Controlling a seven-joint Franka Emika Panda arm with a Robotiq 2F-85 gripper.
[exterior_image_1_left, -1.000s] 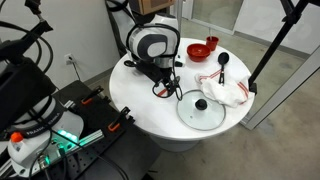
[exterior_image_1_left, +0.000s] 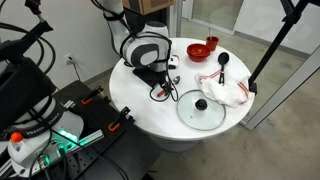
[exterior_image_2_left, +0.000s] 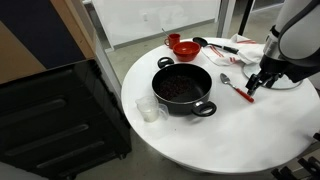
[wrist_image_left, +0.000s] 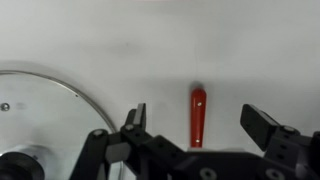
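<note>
A spoon with a red handle (exterior_image_2_left: 243, 95) and metal bowl (exterior_image_2_left: 225, 79) lies on the white round table, beside the black pot (exterior_image_2_left: 179, 85). My gripper (exterior_image_2_left: 262, 86) is low above the table by the handle end, open and empty. Between its spread fingers in the wrist view, the red handle (wrist_image_left: 198, 117) lies on the table below, running roughly lengthwise in the image; its lower part is hidden behind the gripper. A glass lid (exterior_image_1_left: 202, 110) with a black knob rests on the table, its edge also showing at the left of the wrist view. In exterior view 1 the arm hides the pot.
A red bowl (exterior_image_1_left: 200, 52) and a red cup (exterior_image_2_left: 173, 39) stand at the far side. A black ladle (exterior_image_1_left: 223, 60) lies by a white cloth with red marks (exterior_image_1_left: 224, 88). A clear cup (exterior_image_2_left: 150, 109) is beside the pot. The table's front is bare.
The arm and gripper have shifted a little to the left in exterior view 1, toward the red handle. The lid, cloth and bowl stay where they were.
</note>
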